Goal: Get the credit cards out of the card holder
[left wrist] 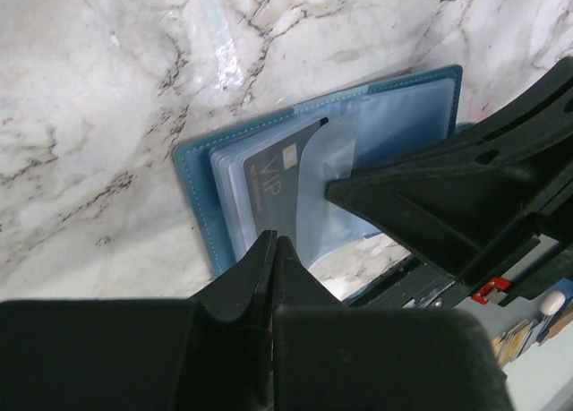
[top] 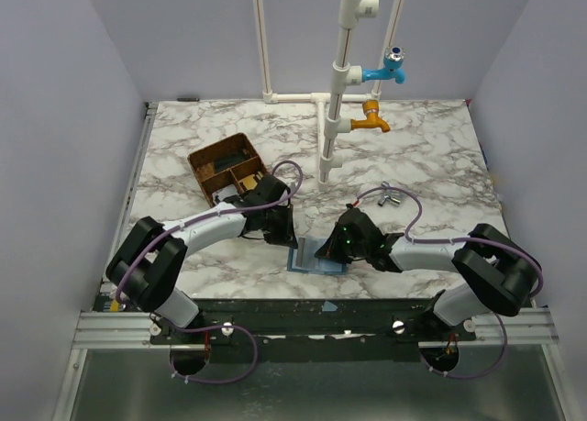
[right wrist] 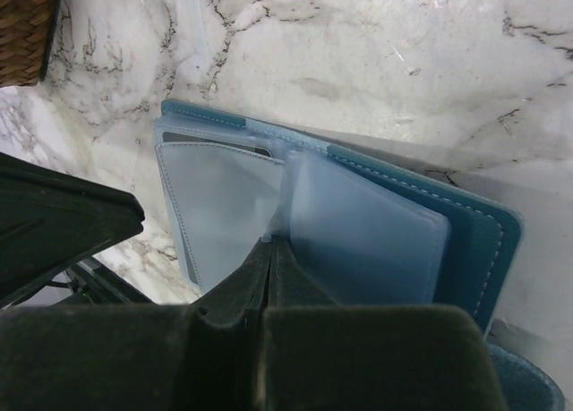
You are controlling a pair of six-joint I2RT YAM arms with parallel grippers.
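Observation:
The blue card holder (top: 314, 263) lies open on the marble table. In the left wrist view a stack of cards (left wrist: 270, 185), topped by a dark VIP card, sits under a clear sleeve (left wrist: 324, 205). My left gripper (top: 292, 245) is shut just at the card end of the holder, nothing seen between its fingertips. My right gripper (top: 321, 254) is shut with its tips on the holder's middle, at the edge of a clear sleeve (right wrist: 367, 232); whether anything thin is between them is hidden.
A divided wicker box (top: 217, 152) stands at the back left. A white pipe stand with blue and orange taps (top: 369, 121) rises behind, and a metal piece (top: 390, 193) lies to the right. The table front is clear beside the arms.

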